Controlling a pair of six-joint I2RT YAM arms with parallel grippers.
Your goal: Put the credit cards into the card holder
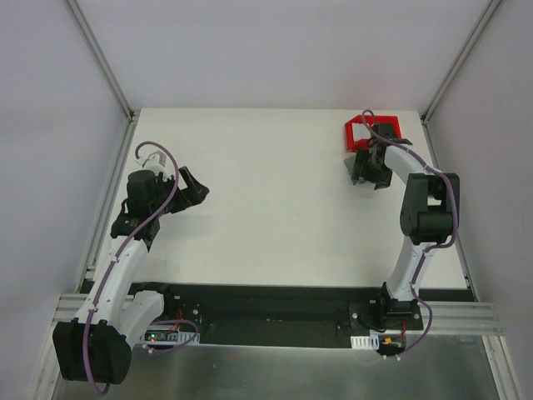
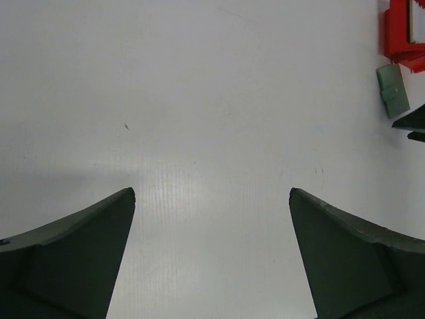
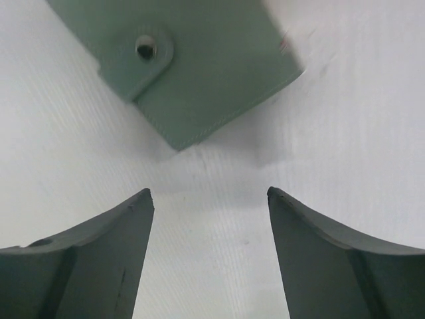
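A green card holder (image 3: 219, 73) with a snap tab lies flat on the table, filling the top of the right wrist view. In the top view, only part of the holder (image 1: 349, 164) shows beside my right gripper (image 1: 368, 182). The fingers (image 3: 99, 266) of that gripper are apart, over bare table just off the holder's edge, and nothing is between them. My left gripper (image 1: 198, 183) stands open and empty over the left side of the table. No credit card can be made out clearly.
A red box (image 1: 350, 136) stands at the far right, behind the holder, partly covered by the right arm. Something pale (image 2: 417, 20) shows inside it; I cannot tell what. The table's middle (image 1: 266, 200) is clear.
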